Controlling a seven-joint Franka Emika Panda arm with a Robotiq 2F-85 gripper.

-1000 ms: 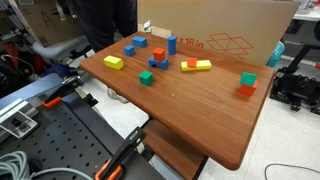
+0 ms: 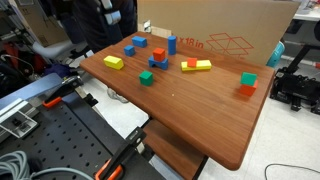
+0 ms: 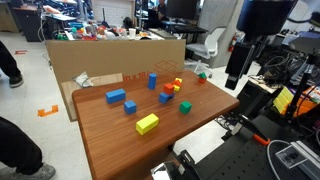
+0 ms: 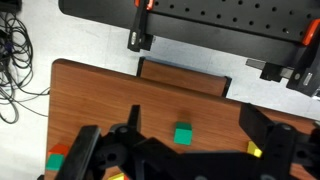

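Observation:
My gripper is open above the table's near side, its dark fingers wide apart with nothing between them. The wrist view shows a green block (image 4: pixel 183 133) lying below the gap. In exterior view 2 the gripper (image 3: pixel 247 79) hangs high at the right, clear of the blocks. On the brown table (image 2: pixel 205 110) are a yellow block (image 2: pixel 113 62), a green block (image 2: pixel 146 77), a red block (image 2: pixel 158 54) on blue, a blue cylinder (image 2: pixel 172 45) and a yellow piece (image 2: pixel 204 66) with red on it. To the right, a green block (image 2: pixel 248 78) sits on red.
A cardboard panel (image 2: pixel 215 28) stands along the table's far edge. Two blue blocks (image 2: pixel 139 42) lie at the far left. The table's near right is bare. A black perforated surface (image 2: pixel 75 140) lies along the near side, with a gap to the table.
Part of the dark arm and gripper now shows lower at the top left of exterior view 1. The blocks have not moved.

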